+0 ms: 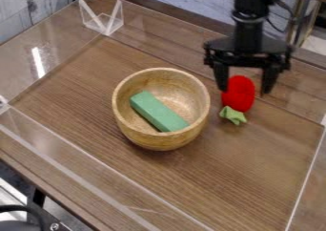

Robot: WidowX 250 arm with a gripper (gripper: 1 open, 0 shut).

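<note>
My gripper [249, 74] is at the upper right, its dark arm coming down from the top, open with its fingers around and just above a red oval object [237, 94]. A small green leafy piece [234, 115] lies at the red object's lower end. A wooden bowl [124, 92] left of centre holds a green rectangular block [159, 110].
A small clear V-shaped piece [101, 17] stands at the top left. The wooden table [64, 120] is clear on the left and at the lower right. Dark objects show at the bottom left corner.
</note>
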